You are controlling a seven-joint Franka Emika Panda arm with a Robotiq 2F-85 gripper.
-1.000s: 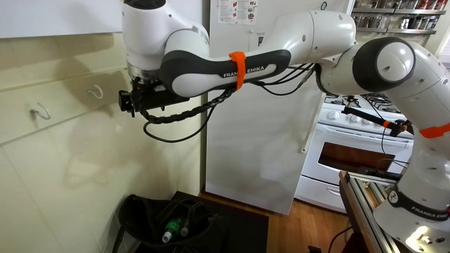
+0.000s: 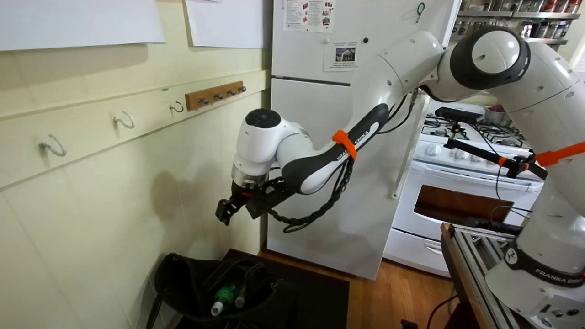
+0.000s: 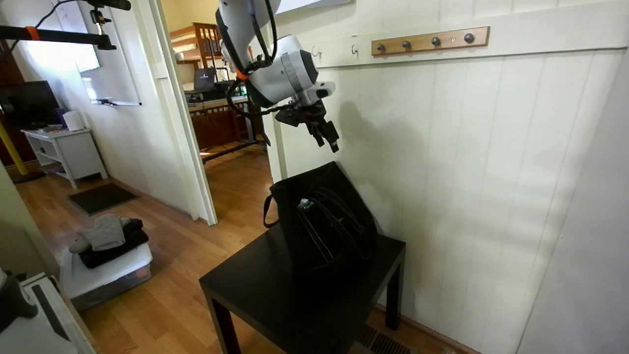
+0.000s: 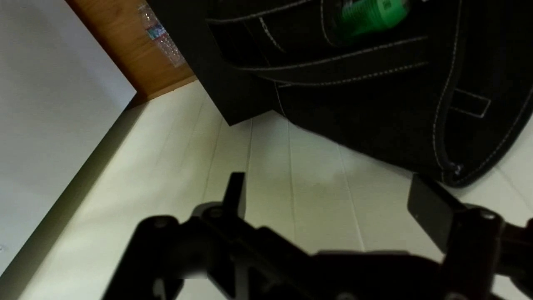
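My gripper is open, its two fingers wide apart with nothing between them. In exterior view 1 the gripper [image 2: 223, 211] hangs in the air near the cream wall, above a black bag [image 2: 183, 279]. The bag [image 3: 330, 248] leans on the wall, seen from the other side in exterior view 2, with the gripper [image 3: 328, 145] just above its top edge. Inside the bag lies a green bottle [image 2: 225, 296], and a second bottle [image 2: 241, 299] is beside it. The wrist view catches part of the green bottle [image 4: 382, 15] at the top; the rest is hidden by the bag.
The bag rests on a black table [image 3: 242, 280]. A wooden peg rail [image 3: 430, 41] and metal hooks are on the wall. A white fridge [image 2: 323, 181] stands close by. A clear bottle [image 4: 160, 35] lies on the floor. The table's front half is clear.
The arm has come down, and the gripper has moved right in exterior view 1, from beside the wall hooks to above the bag. Bag and bottles have stayed put.
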